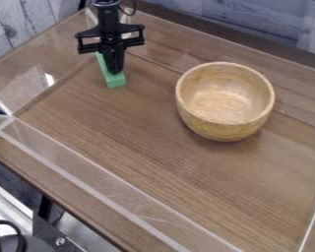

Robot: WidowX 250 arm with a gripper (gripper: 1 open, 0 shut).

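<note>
My black gripper (113, 65) reaches down from the top of the camera view over a small green block (115, 80) on the wooden table, left of centre toward the back. The fingertips are at the block's upper part and hide some of it. Whether anything is between them is hard to tell; the fingers look close together.
A large round wooden bowl (224, 120) stands to the right of the block. The front and middle of the table (147, 187) are bare. A pale wall runs along the back, and dark items lie at the lower left edge.
</note>
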